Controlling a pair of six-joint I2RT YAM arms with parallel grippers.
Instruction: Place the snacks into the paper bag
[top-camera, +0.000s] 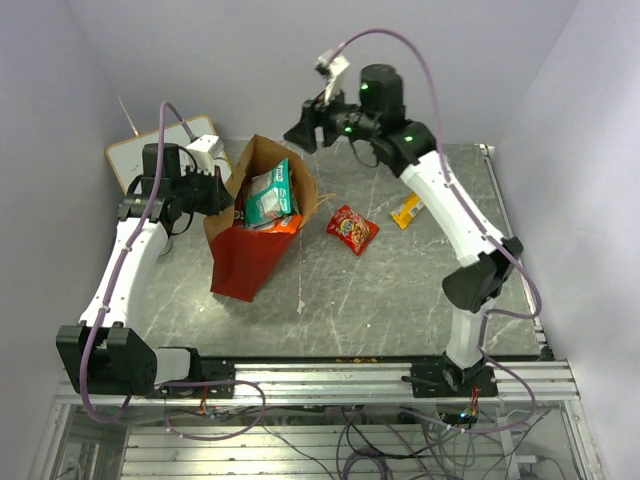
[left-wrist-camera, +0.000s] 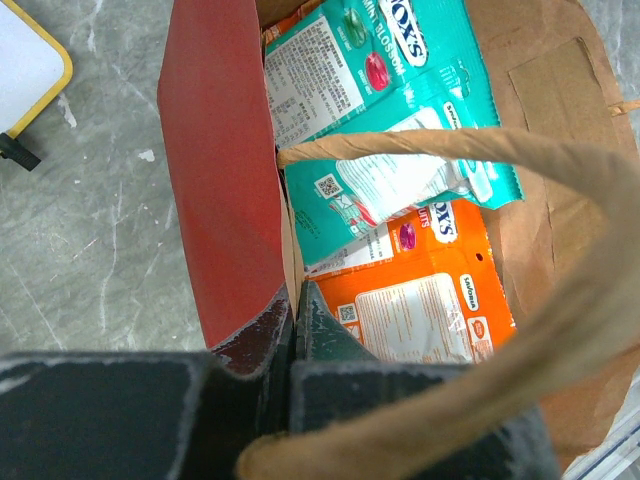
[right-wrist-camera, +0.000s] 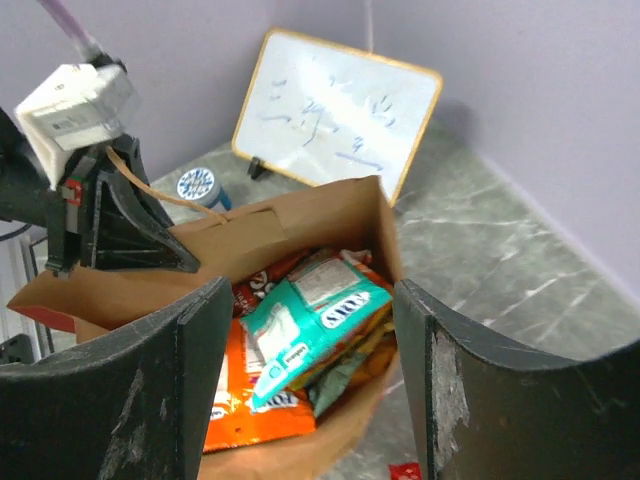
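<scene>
The paper bag (top-camera: 248, 262), red outside and brown inside, lies with its mouth open at the left of the table. Inside it are teal snack packs (left-wrist-camera: 375, 180) and an orange pack (left-wrist-camera: 420, 300), with more packs partly hidden beneath. My left gripper is shut on the bag's rim. Above and behind the bag's right side hangs my right gripper, its fingers wide apart and nothing between them. Outside the bag, a red snack pack (top-camera: 353, 229) and a yellow snack pack (top-camera: 407, 210) rest on the table to its right.
A small whiteboard (right-wrist-camera: 335, 110) lies behind the bag, beside a round can (right-wrist-camera: 203, 188). One twisted handle stands up by my left gripper, and the other sticks out from the bag's right side. Bare grey table (top-camera: 400, 300) spreads across the front and right.
</scene>
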